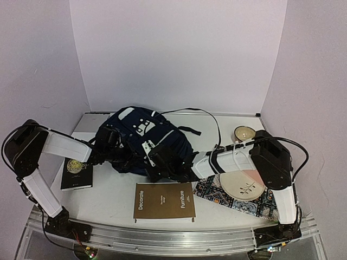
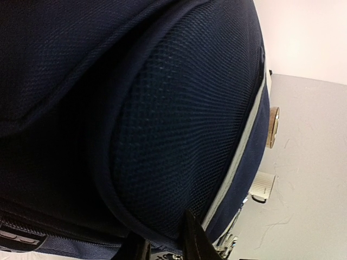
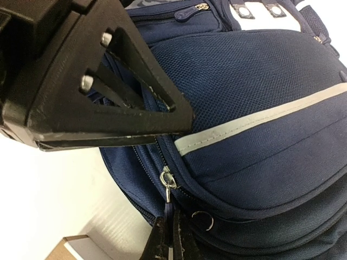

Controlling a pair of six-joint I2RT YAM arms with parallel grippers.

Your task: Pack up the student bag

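Observation:
In the top view a navy backpack lies at the back of the table. My left gripper is at its front left. The left wrist view shows the bag's curved front panel beside a dark fold, with fingers at the panel's lower edge; whether they are closed on the fabric is unclear. A zipper slider sits on the bag's edge, its pull running down into my right gripper, which is shut on it. A brown book lies in front; a black book is at left.
On the right, a plate rests on a patterned mat, partly behind my right arm. A bowl stands farther back. A loose strap arches behind the bag. Both grippers are close together at the bag.

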